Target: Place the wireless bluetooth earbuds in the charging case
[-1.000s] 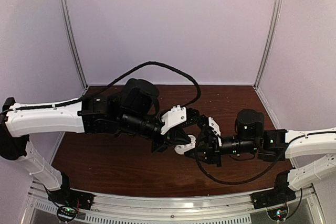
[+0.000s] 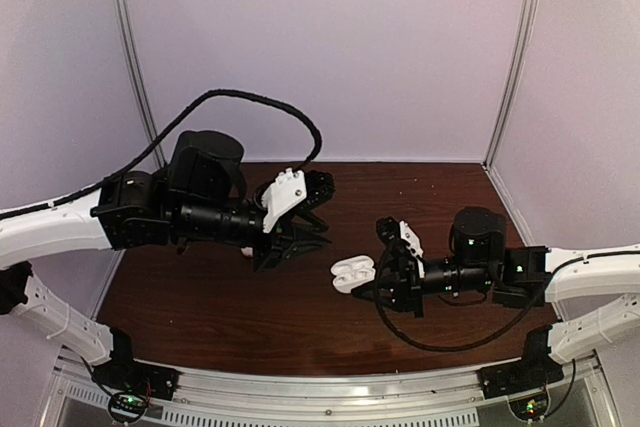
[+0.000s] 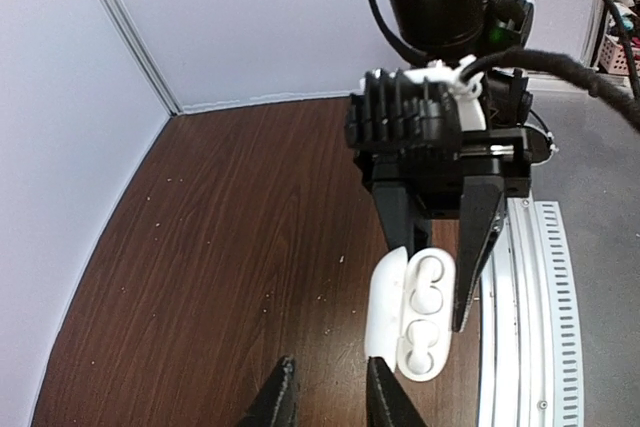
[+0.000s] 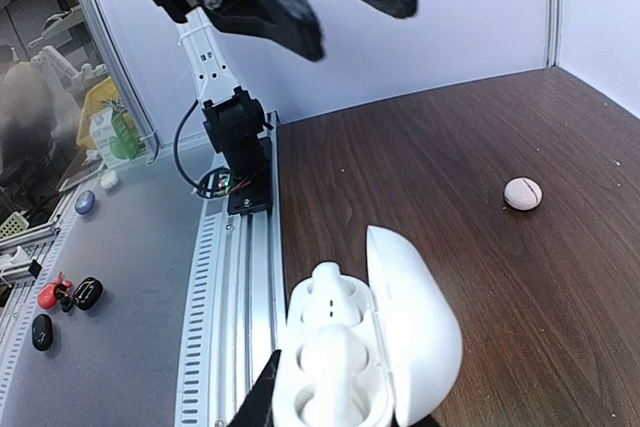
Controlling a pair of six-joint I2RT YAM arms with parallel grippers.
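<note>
The white charging case [image 2: 352, 273] is held up above the table by my right gripper, shut on it. Its lid [image 4: 410, 327] stands open, and white earbuds [image 4: 330, 357] sit in both wells of the body. My left gripper [image 2: 310, 232] is up and left of the case, apart from it, its fingers parted with nothing visible between them; in the right wrist view they hang above the case.
A small white round object [image 4: 523, 193] lies on the wooden table [image 4: 510, 307], partly hidden behind the left arm in the top view. The rest of the tabletop shows clear, bounded by pale walls and a metal front rail.
My left gripper has moved up and left, away from the case, which is now uncovered in the top view. The right arm and case have stayed in place.
</note>
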